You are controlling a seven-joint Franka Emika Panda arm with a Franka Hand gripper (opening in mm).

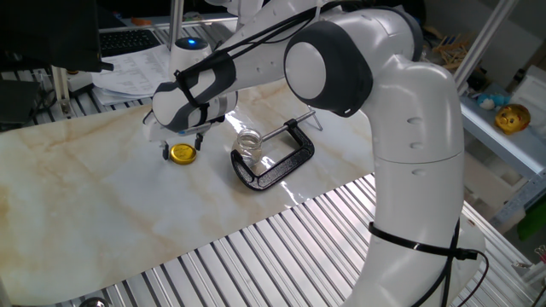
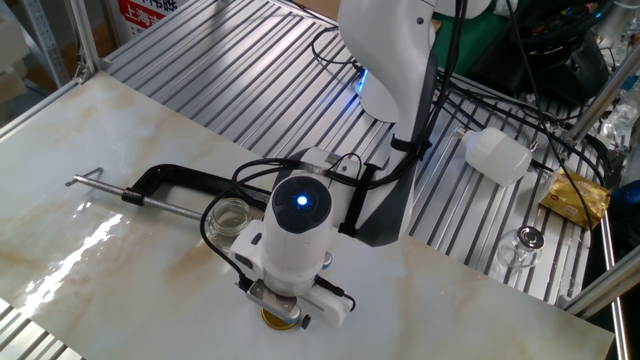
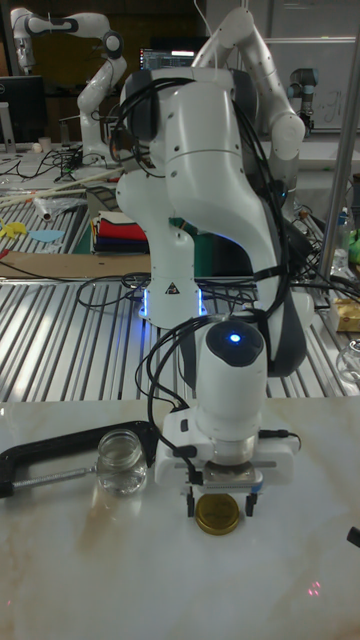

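A round gold lid [image 1: 182, 153] lies flat on the marbled tabletop. My gripper [image 3: 220, 510] stands open over it, one dark finger [image 3: 251, 503] on each side of the lid; whether either finger touches it cannot be told. An open clear glass jar [image 3: 122, 465] stands upright beside the gripper, to its left in exterior view 3. Next to the jar is a black C-clamp [image 1: 274, 170], its screw rod reaching the jar's side. In exterior view 2 the gripper body hides most of the lid [image 2: 279, 319] and the far fingertips.
On the slatted metal deck in exterior view 2 are a white bulb-shaped object [image 2: 497, 156], a small glass jar [image 2: 521, 245] and a gold packet [image 2: 575, 197]. Bare tabletop [image 1: 77, 209] spreads out on the far side of the lid from the clamp.
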